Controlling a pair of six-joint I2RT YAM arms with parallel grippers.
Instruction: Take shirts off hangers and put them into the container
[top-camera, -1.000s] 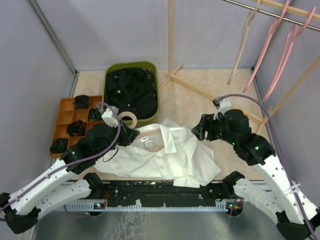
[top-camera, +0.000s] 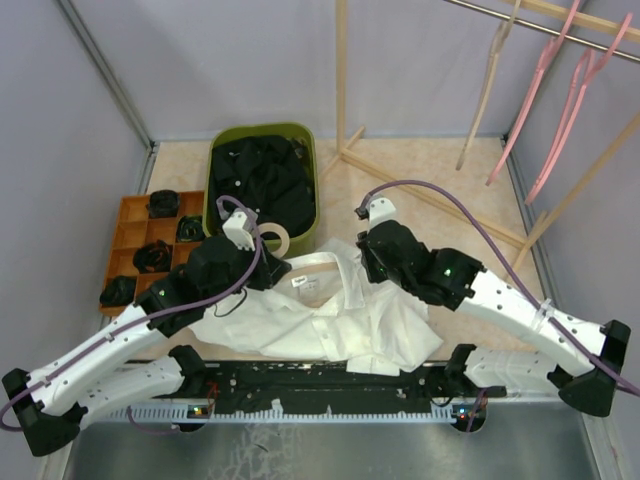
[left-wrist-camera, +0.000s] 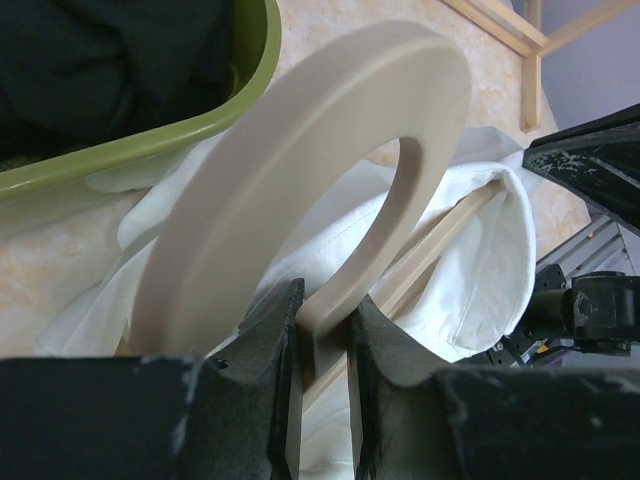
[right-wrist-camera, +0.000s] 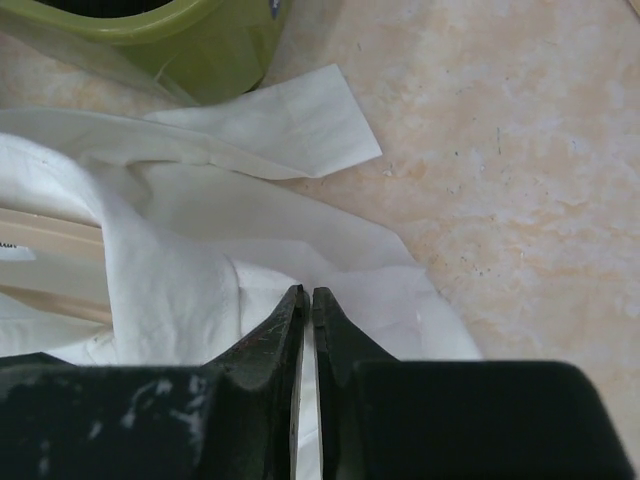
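Note:
The white shirt (top-camera: 270, 325) lies spread on the table, its open collar around the pale hanger (top-camera: 274, 237). My left gripper is shut on the hanger at the base of its large flat hook; the hanger's bar runs into the shirt's neck opening. At the right side of the collar, my right gripper has its fingertips almost together, with a raised fold of the shirt (right-wrist-camera: 170, 285) running up to them. In the top view the right gripper (top-camera: 366, 265) is partly hidden by its own arm.
Behind the left arm stands a green bin (top-camera: 316, 180) holding dark cloth. A brown divided tray (top-camera: 125, 235) is at the left. Wooden rack feet (top-camera: 430, 197) cross the table at the back, and pink hangers (top-camera: 535, 85) hang at upper right.
My right gripper has come leftward to the collar and almost closed at the cloth, and the collar's right side now stands raised. The left gripper with the hanger has shifted slightly right.

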